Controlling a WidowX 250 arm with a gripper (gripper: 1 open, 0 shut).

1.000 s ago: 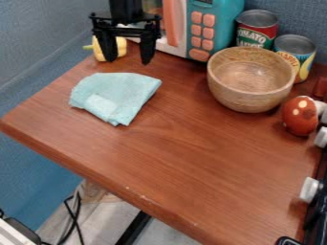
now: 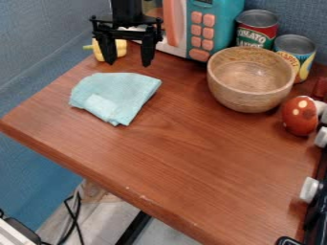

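Observation:
My black gripper (image 2: 128,54) hangs at the back left of the table, open, its two fingers apart over the space in front of the toy microwave. A yellow object (image 2: 98,48), partly hidden, is behind its left finger. A folded light-blue cloth (image 2: 115,94) lies on the wooden table below and in front of the gripper.
A toy microwave (image 2: 206,21) stands at the back, with two cans (image 2: 257,31), a wooden bowl (image 2: 250,88) and a red spotted toy (image 2: 300,116) to the right. Dark equipment lines the right edge. The front middle is clear.

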